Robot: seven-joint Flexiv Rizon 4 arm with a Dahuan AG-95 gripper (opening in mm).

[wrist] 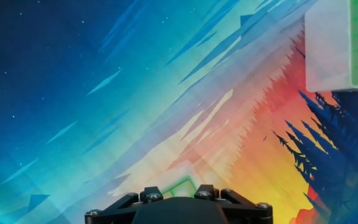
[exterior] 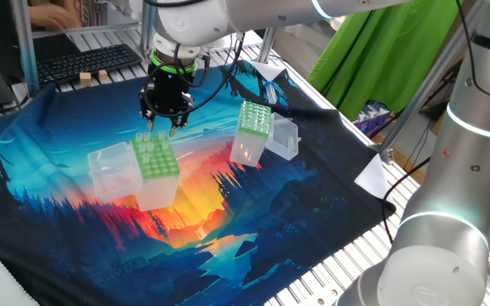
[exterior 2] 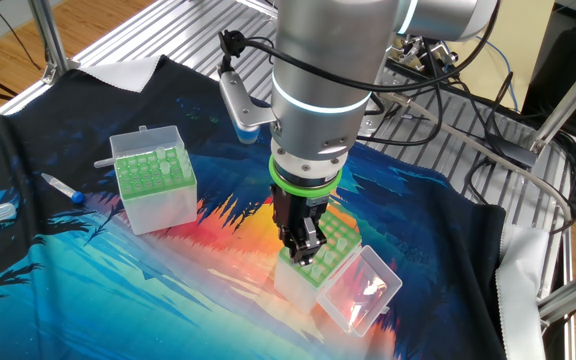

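Two frosted tip boxes with green racks stand on the printed cloth, their clear lids folded open. The left box (exterior: pixel 156 183) has a few translucent tips (exterior: pixel 147 144) standing at one end of its rack; many of its holes look empty. The right box (exterior: pixel 251 140) holds rows of tips. Behind the left box hangs my gripper (exterior: pixel 162 131), pointing down, its fingers apart and nothing visible between them. In the wrist view, my gripper is at the bottom edge, with a corner of a green rack (wrist: pixel 180 185) showing faintly beyond its fingers.
A blue-capped pen (exterior 2: pixel 63 188) lies on the cloth (exterior 2: pixel 78 270) beside one box. One open lid (exterior 2: pixel 361 290) sticks out from the box under my gripper. A keyboard (exterior: pixel 88 62) and small wooden blocks (exterior: pixel 85 78) sit at the back. The cloth's front is clear.
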